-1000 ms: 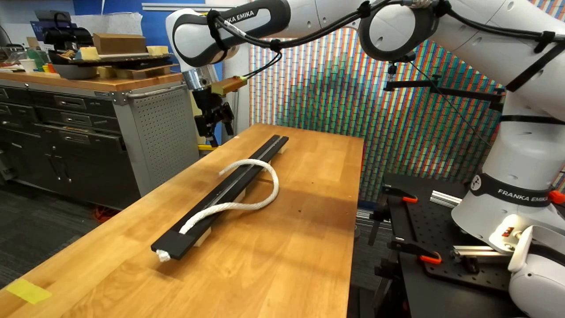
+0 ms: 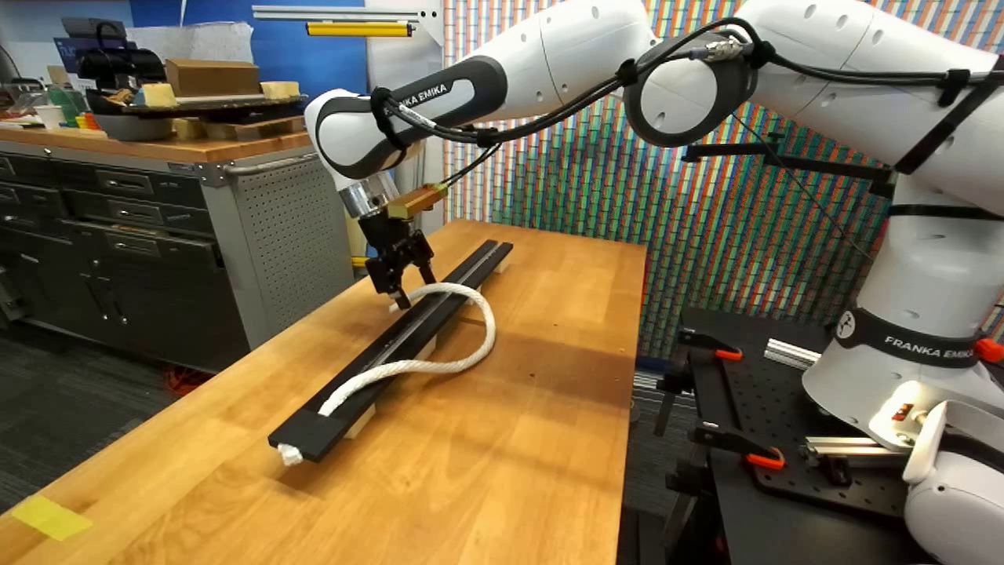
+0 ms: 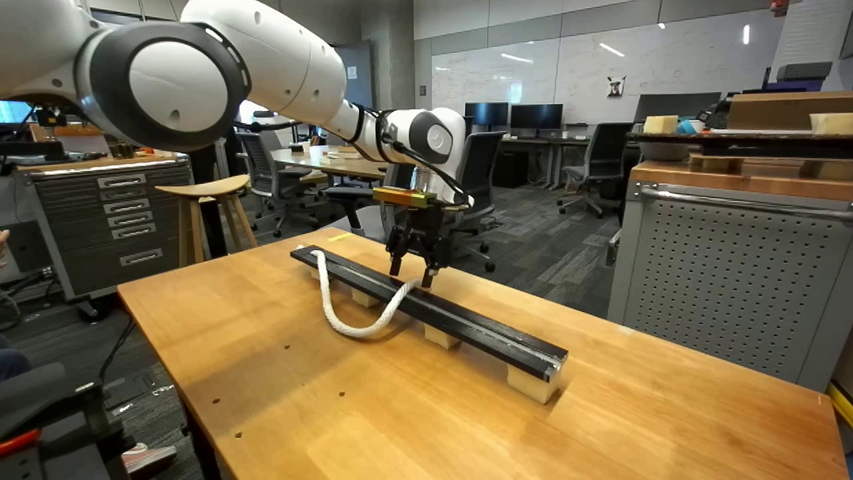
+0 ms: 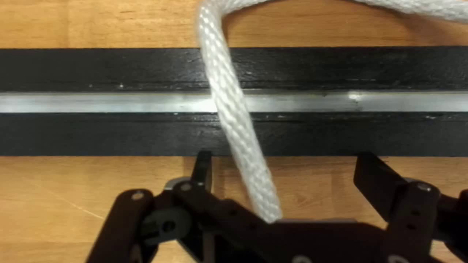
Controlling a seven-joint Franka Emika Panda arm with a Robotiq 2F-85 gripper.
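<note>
A white rope [image 2: 487,325] loops off the near side of a long black rail [image 2: 400,344] and crosses back over it. One rope end is fixed at the rail's front end; in the wrist view the free part of the rope [image 4: 237,118] runs slantwise over the metal groove [image 4: 131,103]. My gripper [image 2: 406,290] is open and low over the rail's far side, close to the rope's free end. Its fingers [image 4: 202,171] stand apart on either side of the rope, and the very tip of the rope meets or passes under the gripper body, so its end is partly hidden.
Pale wooden blocks [image 3: 532,384] hold the rail up off the wooden table [image 3: 448,424]. Most of the tabletop is bare. A grey cabinet [image 2: 282,226] stands beyond the table's far-left edge.
My gripper has come down and slightly toward the rail, from well above the table to around the rope's free end. Rope and rail lie as before.
</note>
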